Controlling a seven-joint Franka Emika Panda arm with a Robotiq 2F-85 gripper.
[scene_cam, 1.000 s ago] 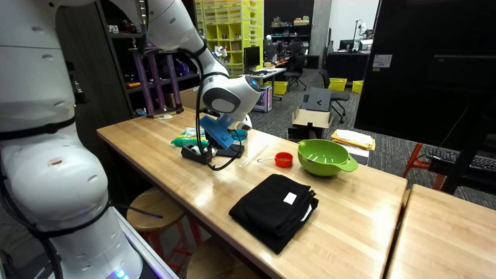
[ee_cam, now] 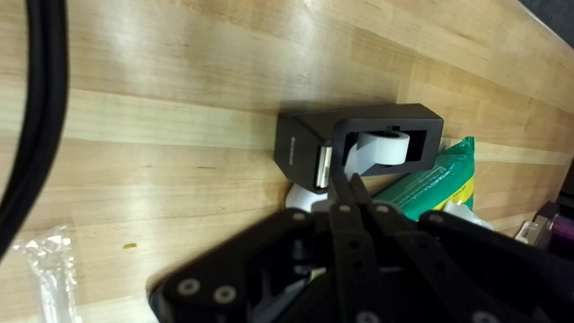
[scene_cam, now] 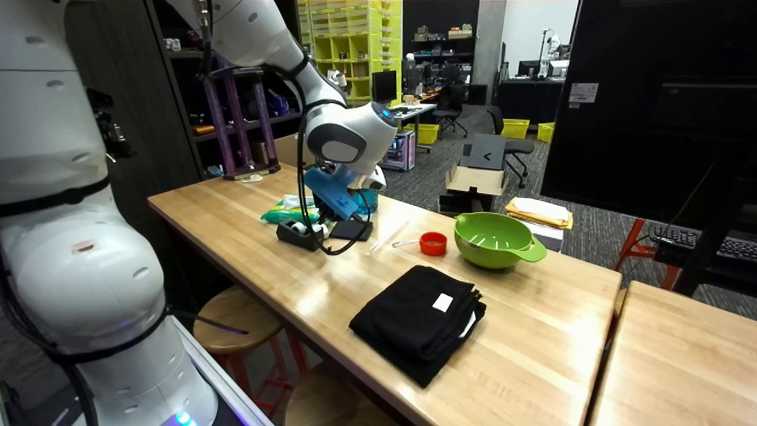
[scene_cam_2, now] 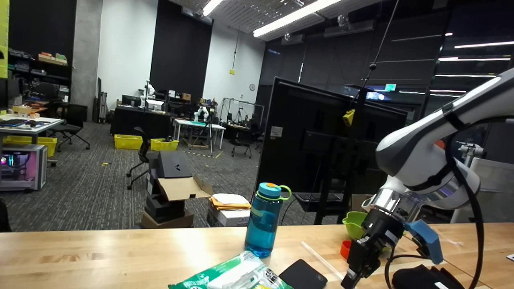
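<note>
A black tape dispenser with a white tape roll lies on the wooden table in the wrist view. My gripper is shut just over its near rim. From the roll, a loose strip of white tape runs across the rim to the fingertips, where its end appears pinched; the exact contact is too small to see. In exterior view 1 the dispenser sits low beside the arm, whose blue part and cables hide the fingertips.
Close by are a green wipes pack, a flat black box and a blue bottle. Farther right stand a red measuring cup, a green colander and folded black cloth. The table's front right is clear.
The arm's wrist has risen a little and shifted slightly back in exterior view 1. The dispenser and other table objects have not visibly moved.
</note>
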